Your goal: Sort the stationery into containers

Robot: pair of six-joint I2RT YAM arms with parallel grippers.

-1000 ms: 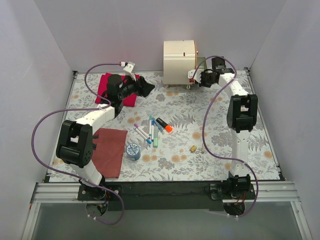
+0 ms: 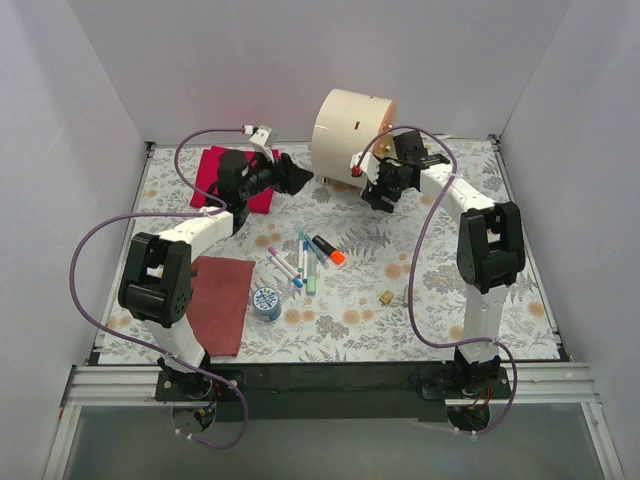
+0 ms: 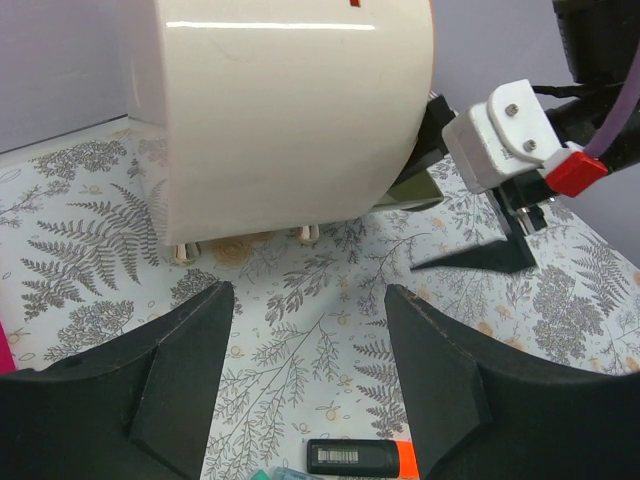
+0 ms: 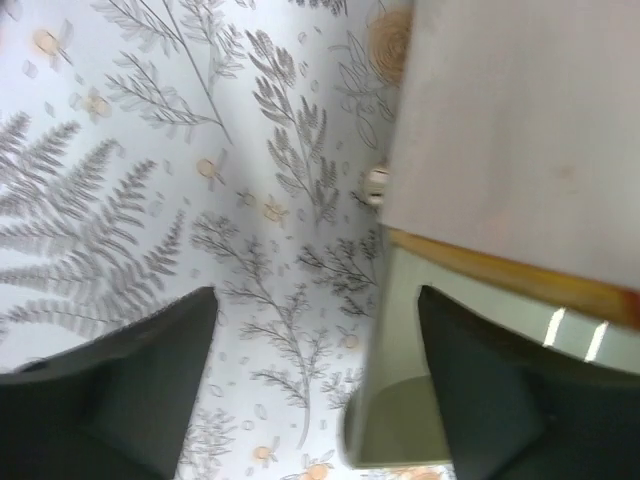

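Observation:
A white rounded container [image 2: 348, 130] stands at the back, turned askew. From its right end protrudes a grey-green drawer [image 4: 405, 400], partly pulled out. My right gripper [image 2: 378, 198] is beside that end, its fingers spread, one finger [image 4: 500, 380] over the drawer and the other over the cloth. To the container's left, my left gripper [image 2: 300, 176] hovers open and empty. Mid-table lie a black marker with an orange end [image 2: 328, 249], a green-ended marker [image 2: 311, 275], a pink marker [image 2: 284, 263] and several blue ones. Whether anything lies inside the drawer cannot be seen fully.
Near the front stands a blue round tin [image 2: 267, 302]. A small yellow block [image 2: 386, 297] lies right of centre. Red cloths [image 2: 222, 300] cover the left side. The table's right front is clear.
The container's right end has swung toward the front, so the whole container now sits at an angle. My right gripper has moved left and frontward with it. The left arm stays nearly still.

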